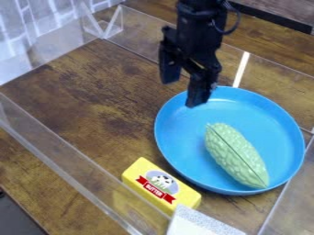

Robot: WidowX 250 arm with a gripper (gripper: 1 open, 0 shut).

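My gripper [185, 83] hangs above the upper-left rim of a blue plate [185, 138], dark fingers pointing down and apart, with nothing seen between them. On the plate's right half lies a long pale-green vegetable [236, 156]. A yellow butter box [161, 188] with a cartoon face and red label lies below the plate.
A white object [201, 223] sits at the bottom edge beside the box. Clear plastic walls border the wooden surface [80, 101] at left, back and right. The wood left of the plate is free.
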